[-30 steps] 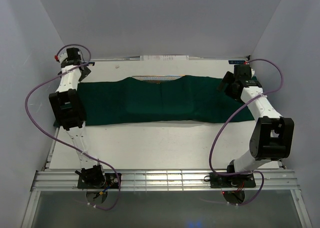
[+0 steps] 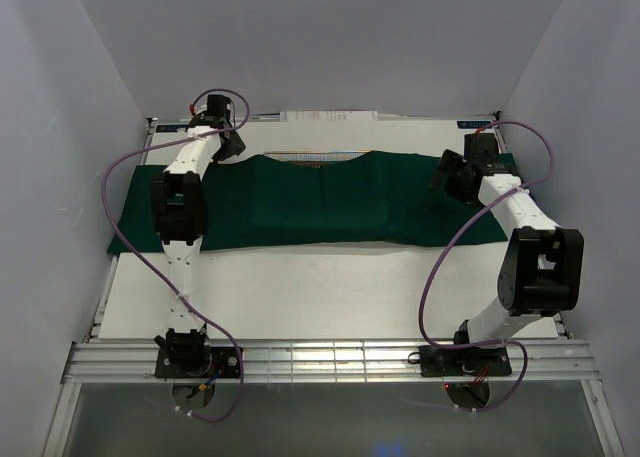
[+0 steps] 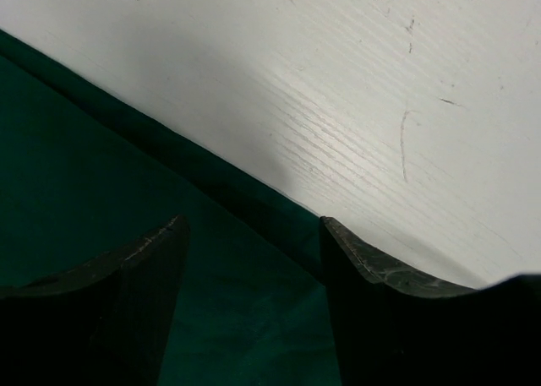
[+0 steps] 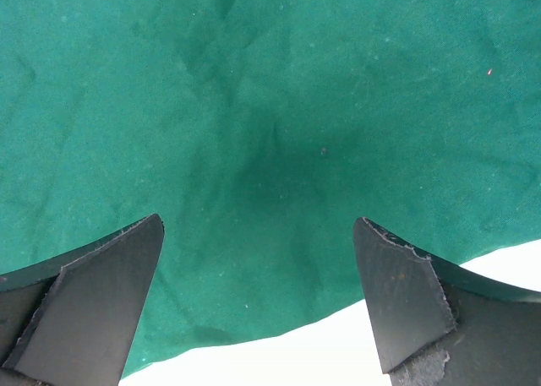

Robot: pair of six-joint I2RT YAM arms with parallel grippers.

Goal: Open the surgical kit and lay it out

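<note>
A dark green drape (image 2: 300, 199) lies spread across the white table from left to right. Near its back left edge is my left gripper (image 2: 240, 155). In the left wrist view, the left fingers (image 3: 152, 272) stand apart above the drape's folded edge (image 3: 211, 183), with no cloth seen pinched between them. My right gripper (image 2: 445, 167) hovers over the drape's right part. From the right wrist, its fingers (image 4: 101, 297) are wide apart, and the flat green cloth (image 4: 262, 166) shows beyond them, with a patch of white table past its edge.
Behind the drape's middle, a wire-like rack edge (image 2: 315, 157) peeks out, its remainder hidden by cloth. White table (image 2: 300, 292) lies bare in front of the drape. Grey walls (image 2: 60, 157) bound both sides. Purple cables (image 2: 150, 262) loop along both arms.
From the far left, my left arm has swung right and come in over the drape's back left edge. The right arm has barely shifted. The drape looks the same.
</note>
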